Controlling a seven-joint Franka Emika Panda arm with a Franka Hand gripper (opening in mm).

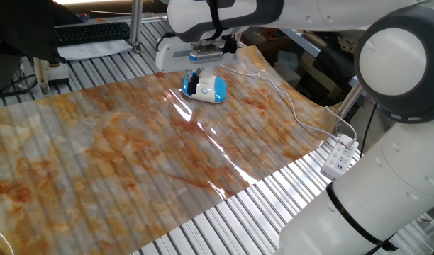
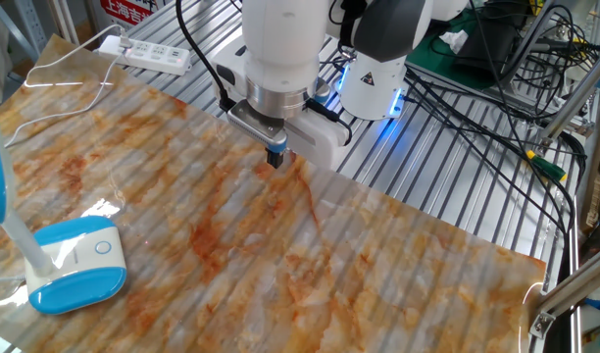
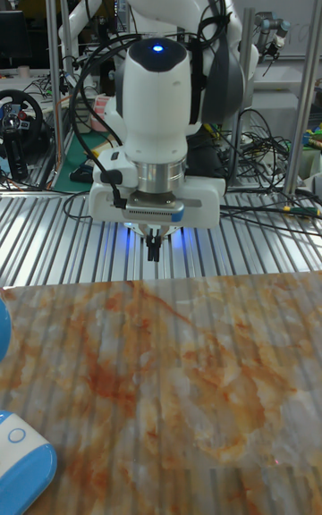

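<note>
A blue-and-white desk lamp stands on the marbled sheet; its base (image 2: 76,263) and white stem show at the left of the second view. Only part of that base (image 3: 21,458) enters the third view, at lower left. In the first view the lamp's base (image 1: 206,89) appears just behind my fingers, and the arm hides its upper part. My gripper (image 3: 153,246) points down with its dark fingers together and nothing visible between them. From the second view, the gripper (image 2: 275,157) hangs well apart from the lamp, near the robot-base side of the sheet.
The marbled sheet (image 1: 125,163) is largely bare and lies over a slatted metal table (image 1: 238,223). A white power strip (image 1: 340,157) sits at the table's edge, with a white cable (image 1: 291,106) running across the sheet. Black cables (image 2: 486,147) lie beside the robot's base.
</note>
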